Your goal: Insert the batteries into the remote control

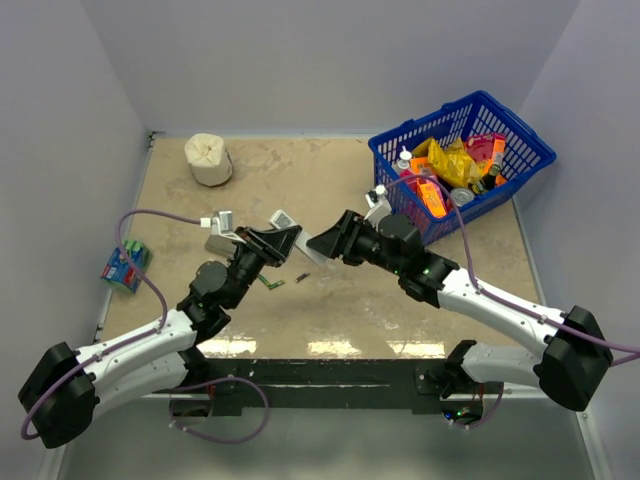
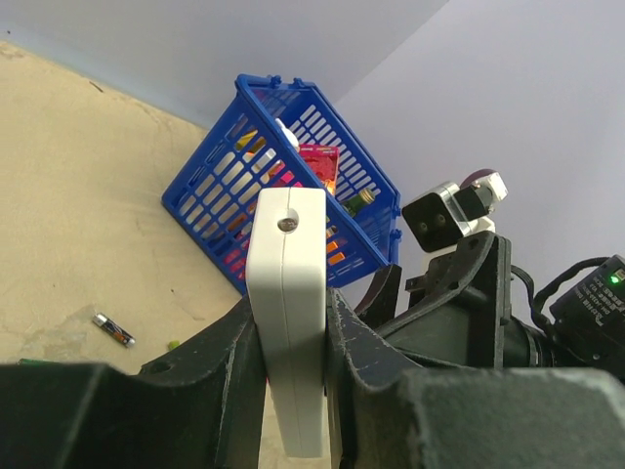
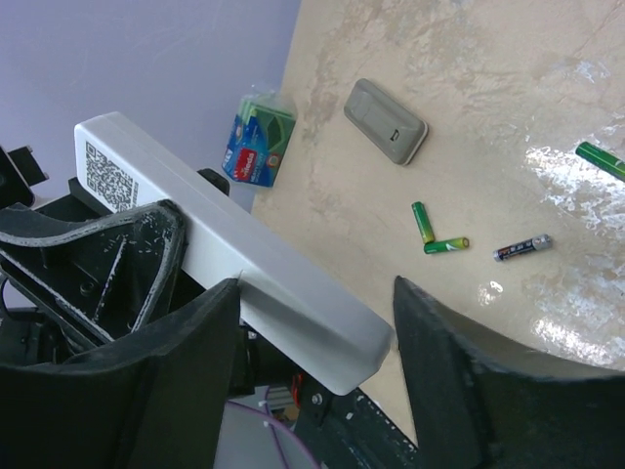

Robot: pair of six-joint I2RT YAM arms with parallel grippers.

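Observation:
A white remote control [image 1: 310, 247] is held in the air by my left gripper [image 1: 283, 240], which is shut on it; in the left wrist view it stands on end between the fingers. My right gripper [image 1: 328, 244] is at the remote's other end, its fingers [image 3: 166, 410] part open around that end; whether they touch it is unclear. Loose batteries lie on the table: green ones [image 3: 445, 245] [image 3: 600, 160] and a dark one [image 3: 522, 248].
A blue basket [image 1: 380, 150] of groceries stands back right, a white roll [image 1: 208, 160] back left, a green-blue pack [image 1: 125, 265] at the left. A grey case [image 3: 385, 121] lies behind the left gripper.

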